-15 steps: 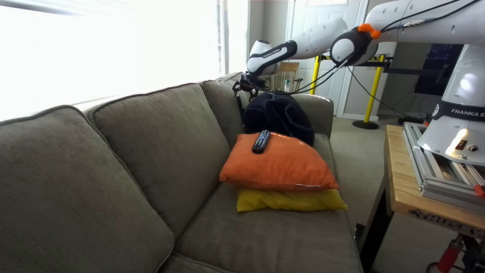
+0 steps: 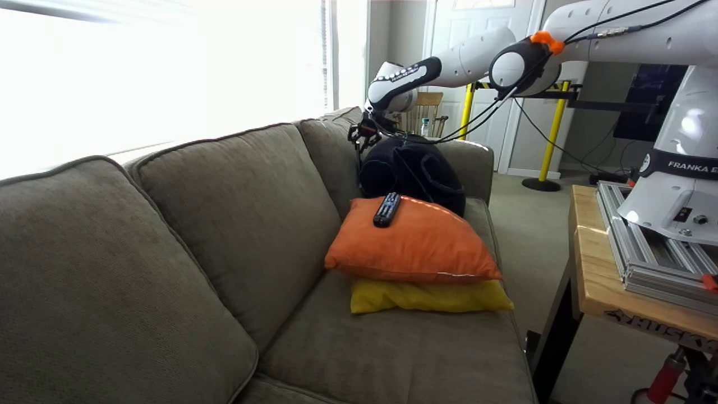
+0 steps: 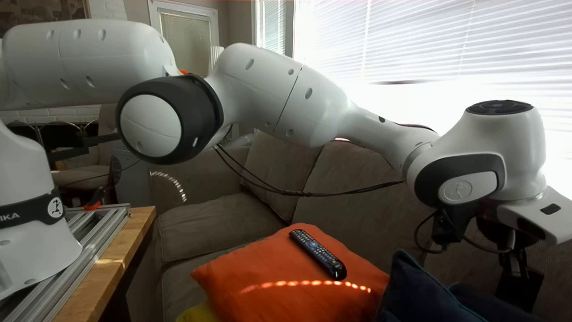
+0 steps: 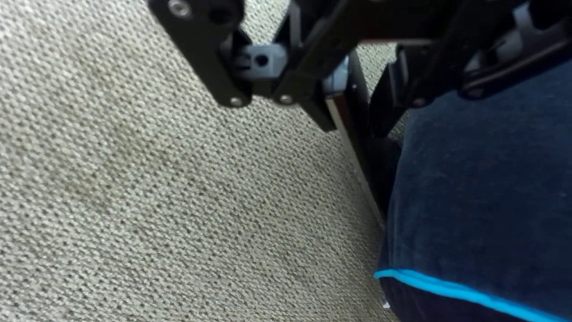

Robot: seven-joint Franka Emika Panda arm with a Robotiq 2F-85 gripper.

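Observation:
A thin, flat dark object (image 4: pixel 370 161) stands on edge between the couch back and a navy cushion (image 4: pixel 482 171) with light-blue piping. My gripper reaches down over its upper edge, one finger on each side. The fingers are close to its faces, but whether both touch it is unclear. In exterior view 2 the dark panel (image 3: pixel 520 290) hangs below the gripper at the right. Exterior view 1 shows the gripper (image 2: pixel 360 140) small, beside the couch back. A black remote (image 2: pixel 387 210) lies on an orange pillow (image 2: pixel 417 246).
Beneath the orange pillow is a yellow pillow (image 2: pixel 431 296). Couch back cushions (image 2: pixel 235 182) run along the window side. The near seat is clear. The arm's base stands on a wooden bench (image 2: pixel 585 262) across from the couch.
My gripper's fingers have come closer together around the dark flat object, and the wrist has turned slightly. The remote and pillows have stayed put.

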